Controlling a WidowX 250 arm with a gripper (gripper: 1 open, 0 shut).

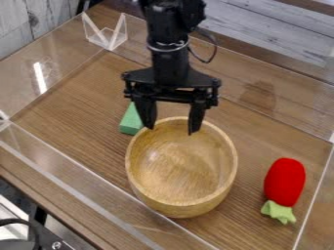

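Observation:
My black gripper [170, 115] hangs open over the back rim of a wooden bowl [181, 176], with nothing seen between its fingers. A green object [131, 119] lies just left of the gripper, behind the bowl's left rim, partly hidden. A red object [284, 183] with a pale green part [276, 211] at its near end lies on the table to the right of the bowl.
The wooden table [65, 127] is clear at the left and back right. A clear plastic item stands at the upper left edge. A black cable lies at the lower left corner.

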